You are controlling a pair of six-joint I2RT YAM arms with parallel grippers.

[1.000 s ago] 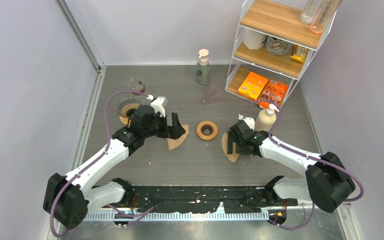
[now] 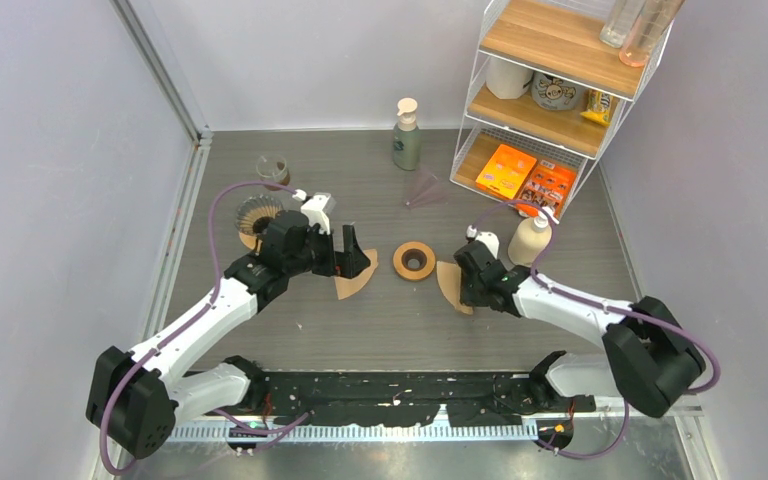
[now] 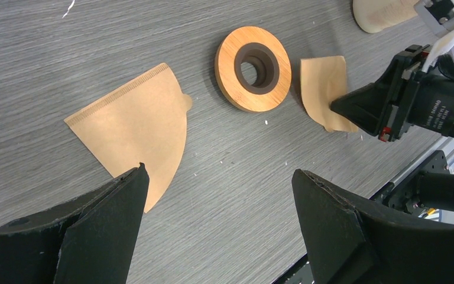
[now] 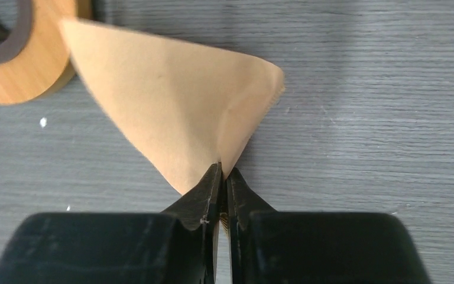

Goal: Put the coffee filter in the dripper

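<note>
A tan paper coffee filter [image 2: 449, 280] is pinched at one edge by my right gripper, which is shut on it just right of the wooden dripper ring [image 2: 414, 260]. A second filter [image 3: 136, 127] lies flat left of the ring. My left gripper [image 2: 352, 262] hangs open above that filter, nothing between its fingers. In the right wrist view the held filter [image 4: 171, 106] lies almost flat, with its edge bent up at the fingertips.
A lotion bottle [image 2: 528, 240] stands behind the right arm. A green pump bottle [image 2: 406, 145], a glass and a ribbed dripper [image 2: 258, 212] are at the back. A shelf rack fills the back right. The front middle table is clear.
My right gripper has shut on the filter and moved slightly left, shifting the filter toward the ring. The left arm is unchanged.
</note>
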